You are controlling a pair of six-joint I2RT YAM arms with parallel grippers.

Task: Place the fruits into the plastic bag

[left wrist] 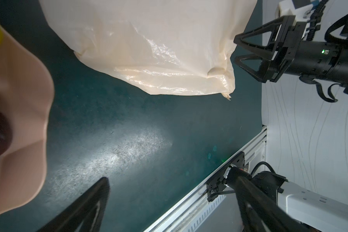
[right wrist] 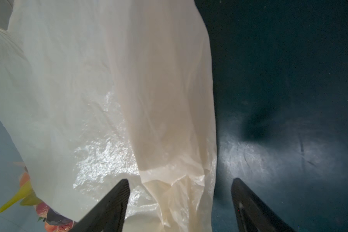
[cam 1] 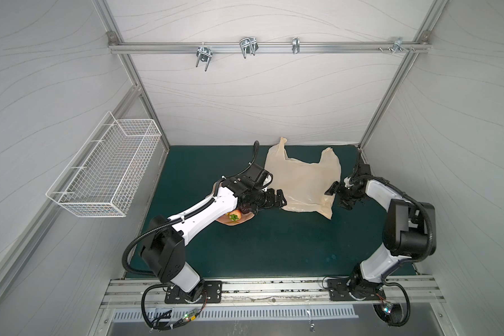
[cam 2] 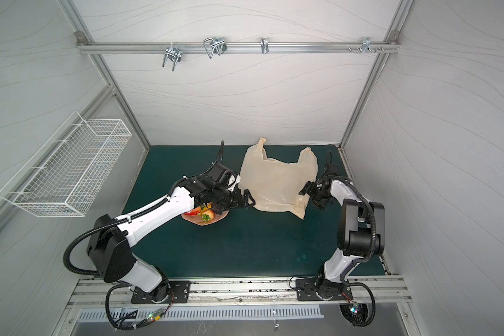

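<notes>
The cream plastic bag (cam 1: 299, 182) lies flat on the dark green table, its two handles toward the back wall. Fruits, among them a strawberry-like one (cam 1: 234, 215) and a red one (cam 2: 193, 211), rest in a pink scalloped plate (cam 2: 200, 222), much of it hidden beneath my left arm. Past the plate, near the bag's front left corner, my left gripper (cam 1: 280, 198) is open and empty. At the bag's right edge, my right gripper (cam 1: 334, 190) stands part open; in the right wrist view, its fingers (right wrist: 118, 201) straddle the bag's folded edge, with no grip showing.
A white wire basket (cam 1: 109, 168) hangs on the left wall. Metal clamps (cam 1: 248, 47) sit on the rail at the back. The front of the table (cam 1: 285, 246) is clear.
</notes>
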